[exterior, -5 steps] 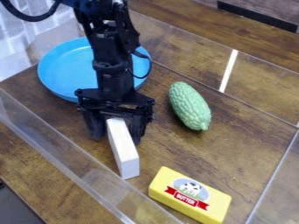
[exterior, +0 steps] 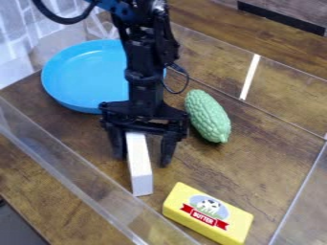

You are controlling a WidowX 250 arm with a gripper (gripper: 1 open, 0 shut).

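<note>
The black gripper (exterior: 143, 144) is low over the wooden table, its fingers spread on either side of a white rectangular block (exterior: 140, 167). The block lies lengthwise toward the front. Whether the fingers press on it cannot be told.
A blue plate (exterior: 69, 77) sits behind left. A green bumpy vegetable (exterior: 207, 117) lies to the right, and a yellow butter box (exterior: 206, 213) at front right. Clear plastic walls (exterior: 76, 183) edge the work area; the table's right part is mostly clear.
The gripper has moved slightly right, and the white block's far end now lies further right relative to its front end, which has shifted little.
</note>
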